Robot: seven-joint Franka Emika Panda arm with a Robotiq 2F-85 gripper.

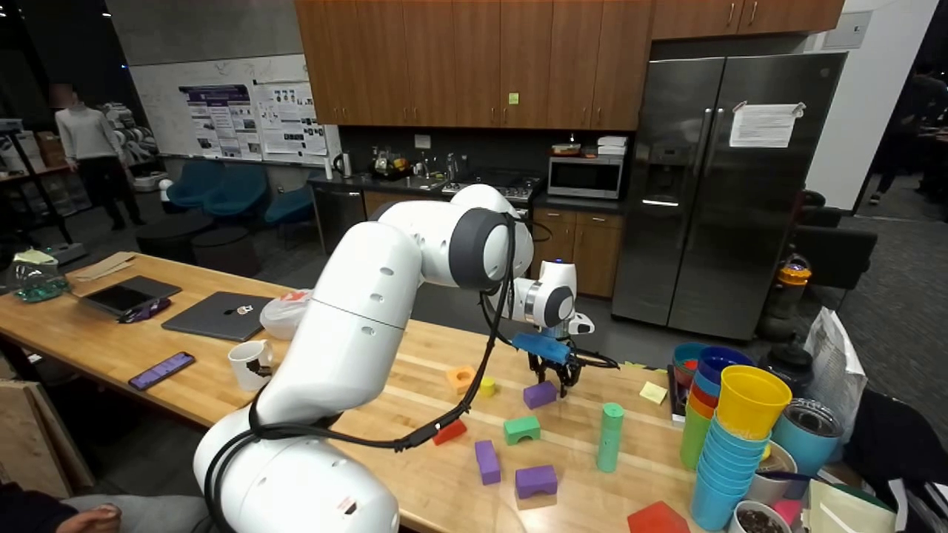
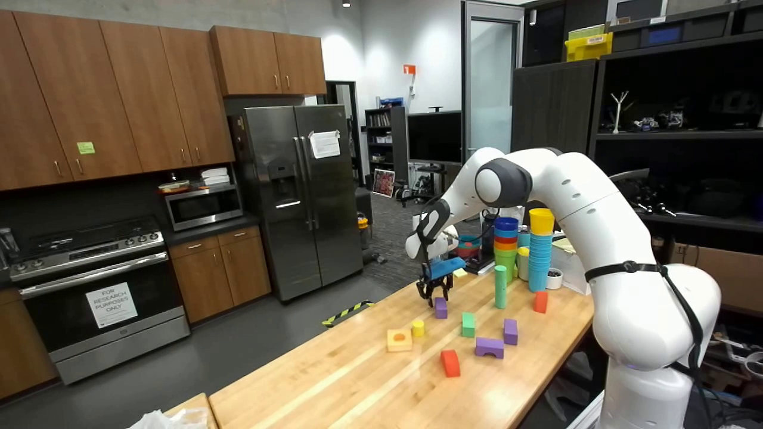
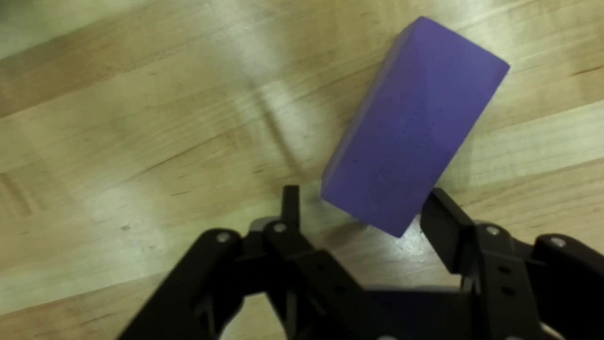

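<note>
A purple block (image 3: 416,124) lies on the wooden table, its near end reaching between my gripper's two fingers in the wrist view. The gripper is part open. Its right finger (image 3: 447,226) is right against the block's edge or very close to it, while a clear gap separates the left finger (image 3: 290,207) from the block. From outside, my gripper (image 1: 552,380) points down at the far side of the table, just by that purple block (image 1: 540,394). In the second exterior view the block (image 2: 440,308) sits just below the gripper (image 2: 438,297).
Nearby stand a green cylinder (image 1: 610,437), a green arch block (image 1: 521,430), a yellow cylinder (image 1: 486,386) and an orange block (image 1: 461,378). More purple blocks (image 1: 535,481) and red blocks (image 1: 449,431) lie closer in. Stacked cups (image 1: 724,462) crowd the right end.
</note>
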